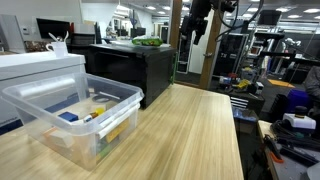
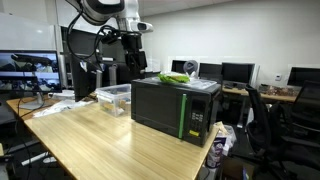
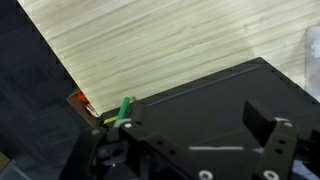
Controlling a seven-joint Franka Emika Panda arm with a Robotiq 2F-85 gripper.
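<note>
My gripper is open, its dark fingers spread wide at the bottom of the wrist view with nothing visible between them. It hangs in the air near the black microwave-like box (image 2: 165,107), whose dark top fills much of the lower wrist view. A green strip (image 2: 183,116) runs down the front of that box. On its top lies a green item (image 2: 174,78) beside something pale. A clear plastic bin (image 1: 75,125) stands on the wooden table (image 1: 190,125), holding several small things, among them a blue one (image 1: 68,116).
Most of the tabletop in front of the box is bare. An office chair (image 2: 270,125) stands beyond the box, and packages (image 2: 216,148) show next to its right side. Monitors (image 2: 85,60) and a white cabinet (image 1: 40,66) are in the background.
</note>
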